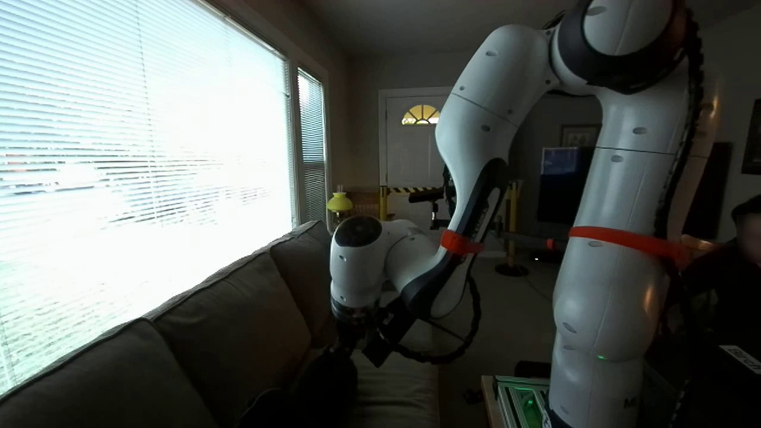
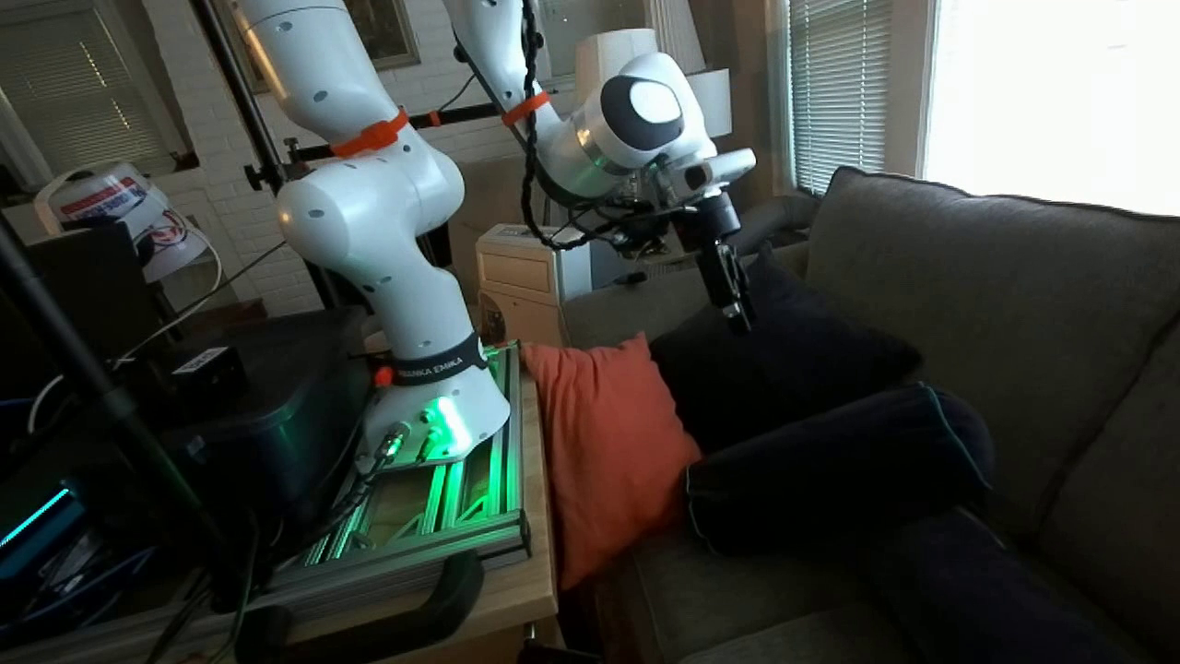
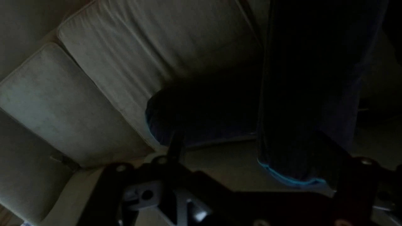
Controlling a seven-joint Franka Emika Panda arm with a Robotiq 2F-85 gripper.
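In exterior view 2 my gripper (image 2: 738,314) points down above the couch, close to a dark square pillow (image 2: 791,360) leaning at the far end. A dark bolster with blue piping (image 2: 841,465) lies in front of that pillow, and an orange pillow (image 2: 608,443) rests on the side by the robot base. From the wrist, the gripper has its fingers spread wide with nothing held. Between and beyond them appear a dark cushion with a blue edge (image 3: 301,120) and another dark cushion (image 3: 207,113) lying crosswise. The dimness hides most cushion detail.
The grey couch backrest (image 2: 973,288) rises along the window side. Beside the orange pillow stands the robot's wooden table (image 2: 538,476). Bare seat cushion (image 1: 392,392) shows in exterior view 1. A dark cable loop (image 1: 456,349) hangs from the arm.
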